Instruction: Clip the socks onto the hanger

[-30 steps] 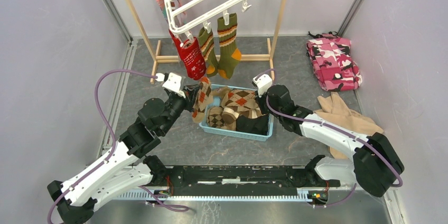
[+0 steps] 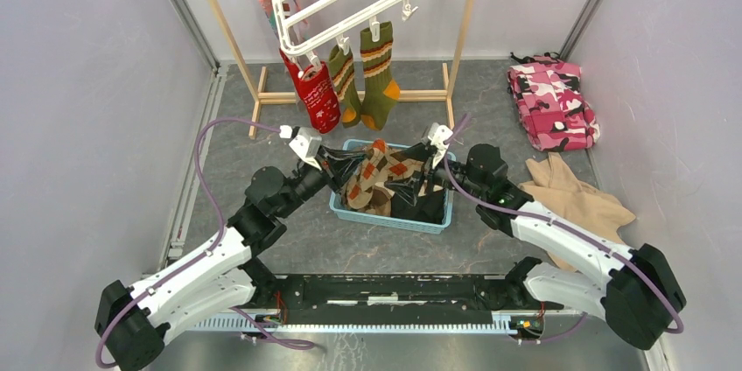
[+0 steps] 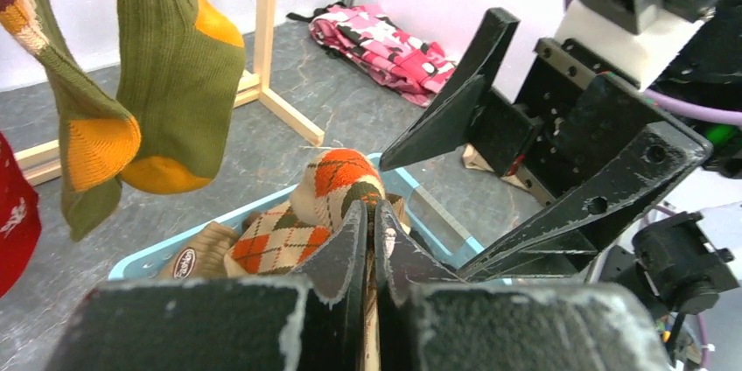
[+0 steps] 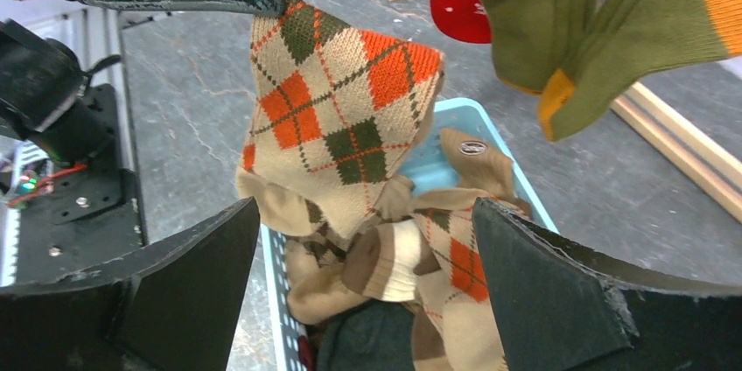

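An argyle sock (image 4: pixel 341 117) is held up over the blue basket (image 2: pixel 389 223) by my left gripper, whose fingers are shut on it. My open right gripper faces this sock from the right, with nothing seen between its fingers. More brown and argyle socks (image 4: pixel 451 248) and dark cloth (image 2: pixel 416 206) lie in the basket. Two olive socks (image 2: pixel 378 73) and red socks (image 2: pixel 315 95) hang from the white clip hanger (image 2: pixel 350 21) at the back.
A wooden stand (image 2: pixel 464 21) carries the hanger. A pink camo bag (image 2: pixel 553 104) lies at the back right, with a beige cloth (image 2: pixel 569 196) in front of it. Bare floor surrounds the basket.
My left gripper has moved right over the basket with the sock. My right gripper has shifted and turned, and now sits close to the left gripper.
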